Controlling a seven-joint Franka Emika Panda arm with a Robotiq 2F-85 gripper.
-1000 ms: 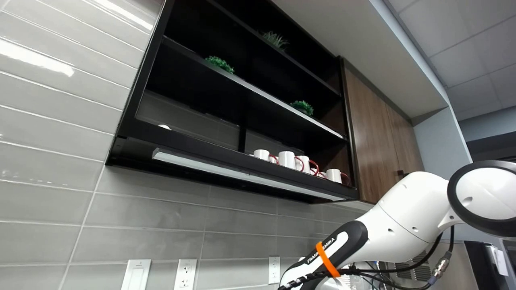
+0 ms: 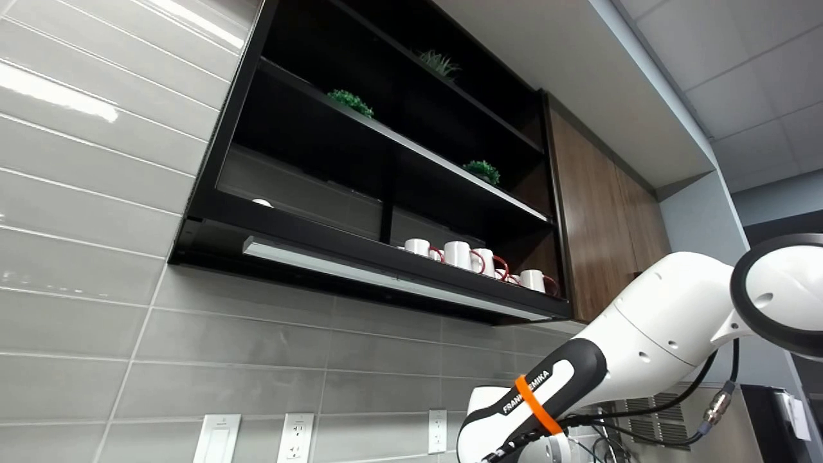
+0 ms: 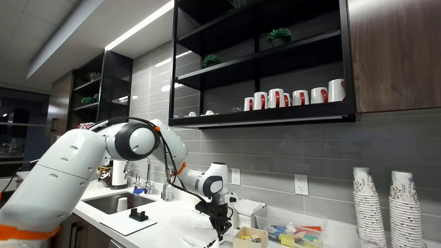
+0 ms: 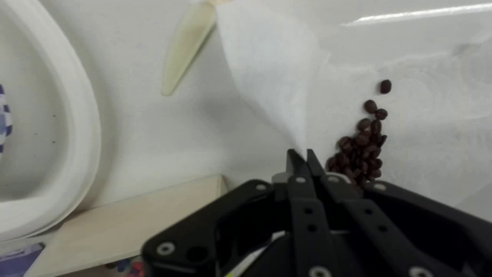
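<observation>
In the wrist view my gripper is shut, its two fingertips together. A thin white sheet, like paper or a filter [image 4: 276,60], narrows to a point right at the fingertips and looks pinched there. To the right, a pile of dark brown coffee beans [image 4: 362,154] lies on a pale, slightly translucent surface, with a few single beans trailing upward. In exterior view 2 the gripper [image 3: 219,236] points down above the counter, and a bit of white shows at its tip. Exterior view 1 does not show the gripper.
A round white dish or lid [image 4: 85,120] fills the left of the wrist view, near a pale wooden box edge [image 4: 138,221]. Beside the arm stand a small box [image 3: 250,239], a clear bin [image 3: 318,223] and stacked paper cups [image 3: 368,210]. The mug shelf hangs above.
In exterior view 1 the arm has risen and shifted slightly to the right; more of its wrist end shows now. The shelf and mugs are unchanged.
</observation>
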